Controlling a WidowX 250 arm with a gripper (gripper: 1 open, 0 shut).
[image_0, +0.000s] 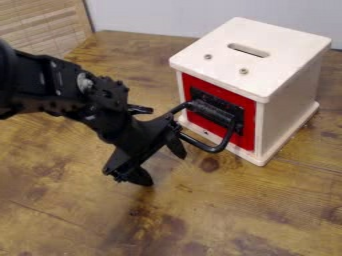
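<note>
My black gripper reaches in from the left and points down, low over the wooden table just left of a white box. The box has a red front with a black panel and a black bar handle sticking out toward me. The handle's near end lies beside or behind my wrist; whether they touch I cannot tell. The fingers look apart, with nothing seen between them.
The box's top has a slot and two small knobs. A woven panel stands at the back left, a pale wall behind. The table is clear in front and to the left.
</note>
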